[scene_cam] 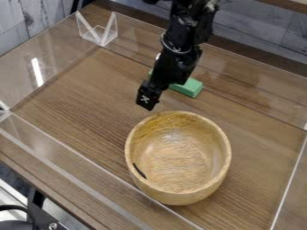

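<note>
The black robot arm comes in from the top centre, and its gripper (149, 92) hangs low over the wooden table, left of a green block (184, 85) and behind a large pale round bowl (178, 178). The gripper's fingers look spread, with nothing visible between them. The green block lies on the table, partly behind the arm.
Clear plastic pieces stand at the back left and left edge. A black cable lies at the bottom left corner. The wooden table (72, 108) is clear on the left and right of the bowl.
</note>
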